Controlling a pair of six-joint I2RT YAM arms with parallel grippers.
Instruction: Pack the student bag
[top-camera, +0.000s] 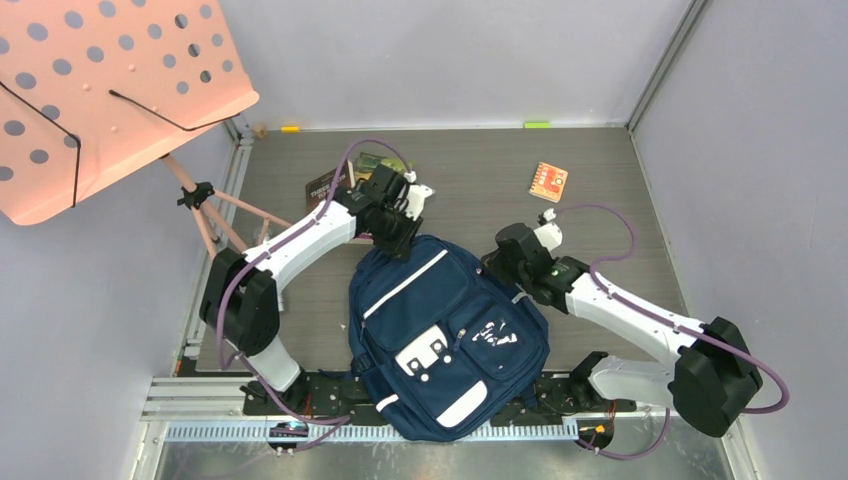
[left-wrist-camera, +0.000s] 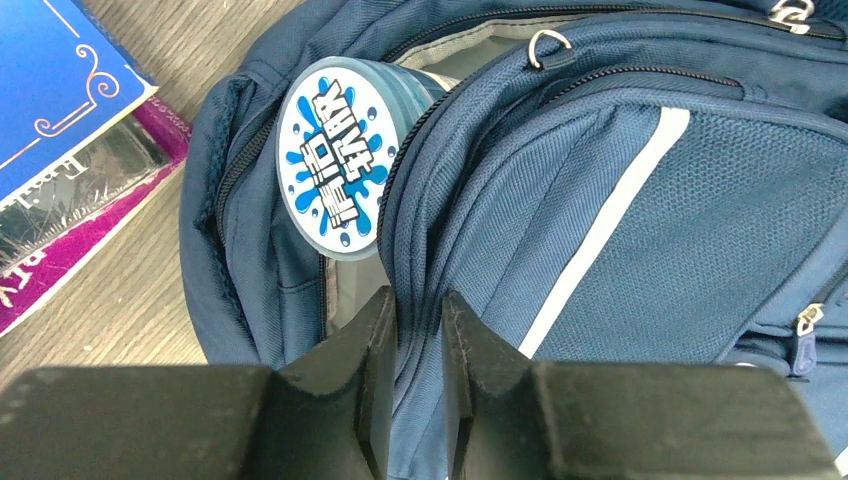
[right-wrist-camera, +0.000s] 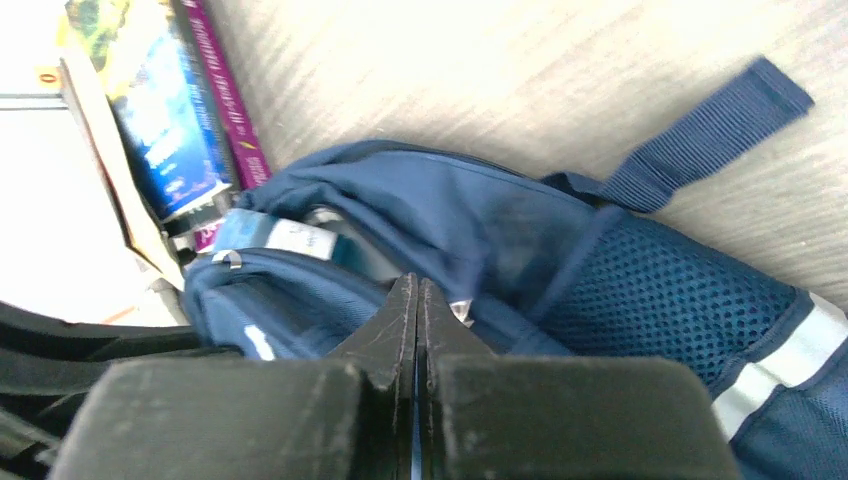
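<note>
A navy backpack (top-camera: 440, 350) lies on the table front, its top compartment partly unzipped. A round blue-lidded tin (left-wrist-camera: 330, 150) sits inside the opening. My left gripper is shut on the backpack's zipped edge at the top left. My right gripper is shut on backpack fabric at the bag's upper right; what exactly lies between its fingers is largely hidden.
Books (top-camera: 325, 190) are piled behind the left arm. A small orange notebook (top-camera: 549, 181) lies at the back right, with clear table around it. A pink perforated stand (top-camera: 120, 60) occupies the upper left.
</note>
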